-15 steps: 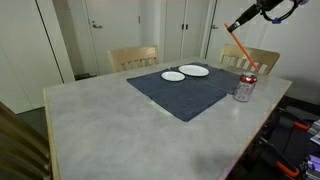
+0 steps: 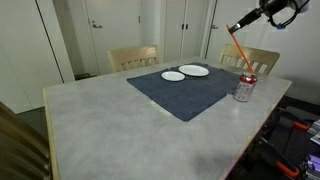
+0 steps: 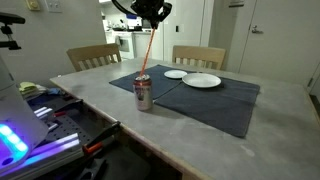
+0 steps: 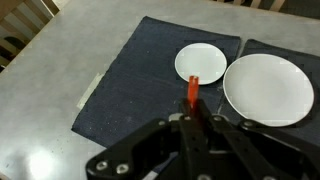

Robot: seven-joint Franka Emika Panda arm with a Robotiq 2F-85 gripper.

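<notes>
My gripper [image 3: 153, 24] is shut on the upper end of a long, thin orange-red stick [image 3: 149, 52], high above the table's near end. The stick slants downward, its lower end at the top of a reddish, silvery can [image 3: 143, 96]. Whether that end is inside the can or only in front of or above it, I cannot tell. In exterior view 1 the can [image 2: 244, 89] stands upright near the table edge, below the stick [image 2: 241, 51]. The wrist view shows the stick [image 4: 193, 92] nearly end-on, beyond the dark gripper; the can is hidden there.
Dark placemats [image 4: 132, 82] lie on the grey table, bearing a small white plate [image 4: 200, 61] and a larger white plate [image 4: 268, 88]. Chairs [image 2: 133, 58] stand along the far side. The table's left half [image 2: 100, 125] is bare in exterior view 1.
The gripper has shifted slightly right in exterior view 1, and the stick's lower end has moved a little left, closer over the can. The can and plates have stayed put.
</notes>
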